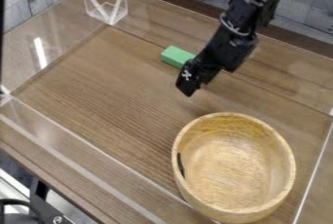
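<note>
The dark arm reaches down from the back right, and its gripper (192, 77) stands open low over the table (97, 101), just in front and to the right of a green block (176, 56). The block lies on the wood, partly beside the fingers; I see nothing held between them.
A large round tan bowl (233, 169) sits at the front right. A clear plastic holder (108, 6) stands at the back left. The left and middle of the table are otherwise bare.
</note>
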